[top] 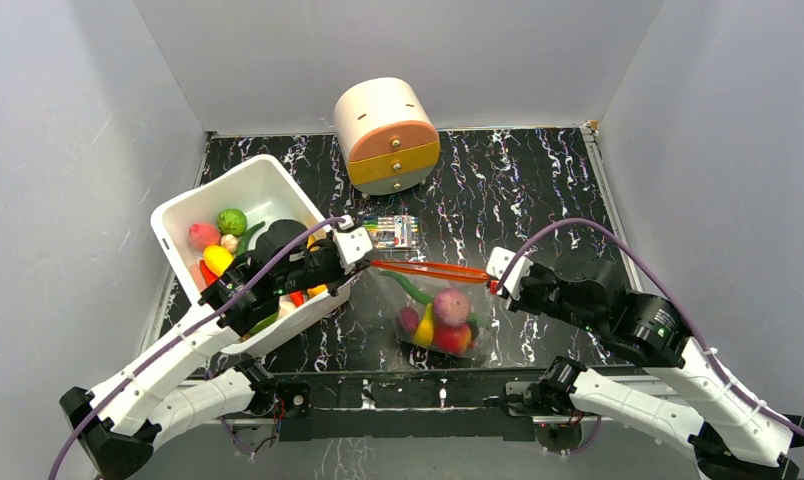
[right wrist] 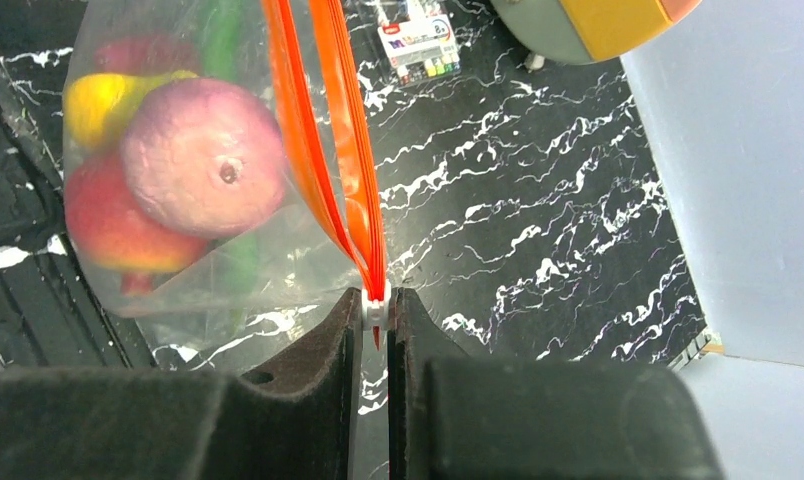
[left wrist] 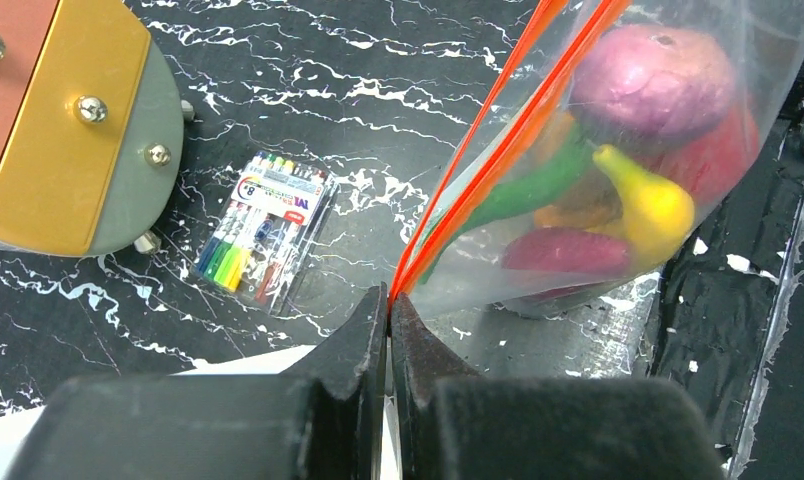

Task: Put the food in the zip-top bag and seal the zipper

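Observation:
The zip top bag (top: 438, 310) hangs between both grippers, holding play food: a purple round piece (right wrist: 203, 155), yellow (left wrist: 658, 210), red, dark purple and green pieces. Its orange zipper strips (top: 428, 270) are stretched taut and lie close together. My left gripper is shut on one end of the zipper at the bag's top corner. My right gripper is shut on the other end, with the white slider between its fingertips.
A white bin (top: 173, 225) of more food sits at the left under my left arm. A drawer box (top: 383, 110) stands at the back, with a pack of markers (left wrist: 263, 230) in front. The table's right side is clear.

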